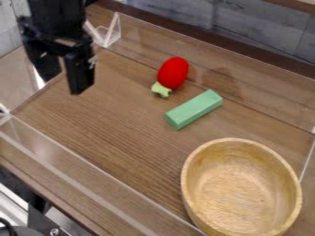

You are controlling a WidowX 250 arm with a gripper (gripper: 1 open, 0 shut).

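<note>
The black gripper (47, 57) hangs at the upper left over the wooden table, its two fingers pointing down and apart, with nothing seen between them. A red oval object (174, 71) with a light green tip (161, 89) lies at the upper middle, well to the right of the gripper. A green block (193, 109) lies diagonally below and right of it.
A large beige bowl (240, 189) fills the lower right. The wooden table (105, 157) is clear at the centre and lower left. Clear plastic pieces show at the table's left edge and top.
</note>
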